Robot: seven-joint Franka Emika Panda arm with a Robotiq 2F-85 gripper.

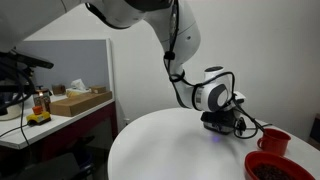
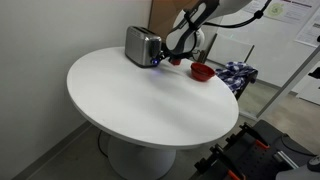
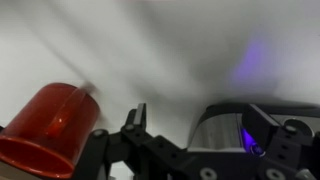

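Observation:
A silver and black toaster (image 2: 142, 46) stands at the far side of the white table. My gripper (image 2: 160, 60) is low beside its right side in exterior view 2. From exterior view 1, the gripper (image 1: 246, 127) and arm partly cover the toaster. In the wrist view the two fingers of my gripper stand well apart, so it looks open. The right finger overlaps the edge of the toaster (image 3: 215, 128) at the bottom. I see no held object between the fingers, though the lower part of the gap is dark.
A red mug (image 1: 273, 142) and a red bowl (image 1: 280, 166) with dark contents are near the arm. The mug (image 3: 48, 128) lies left of the fingers in the wrist view. Much of the white table (image 2: 150, 105) is bare. A checked cloth (image 2: 237, 76) is beyond it.

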